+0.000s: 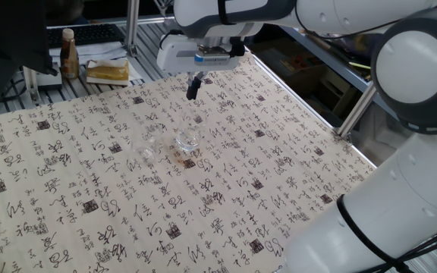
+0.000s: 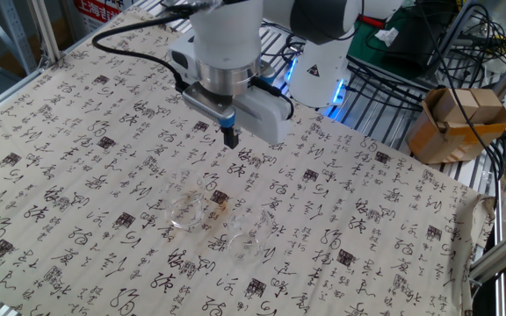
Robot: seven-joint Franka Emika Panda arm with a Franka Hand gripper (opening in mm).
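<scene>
Two clear glass or plastic cups stand on the patterned cloth, hard to make out against the writing. One cup (image 1: 187,142) (image 2: 185,212) is beside a brownish stain; the other cup (image 1: 144,155) (image 2: 247,244) stands a short way off, apart from it. My gripper (image 1: 193,91) (image 2: 230,139) hangs above the cloth, clear of both cups, on the far side of them in exterior view 1. Its dark fingers look closed together, with nothing visible between them. Whether the cups hold anything cannot be made out.
The cloth (image 1: 59,205) is otherwise bare and wide open around the cups. Beyond its edge lie a sauce bottle (image 1: 69,54), a yellow packet (image 1: 108,72) and a keyboard (image 1: 86,35). An open cardboard box (image 2: 451,132) sits outside the cloth, near cables and frame posts.
</scene>
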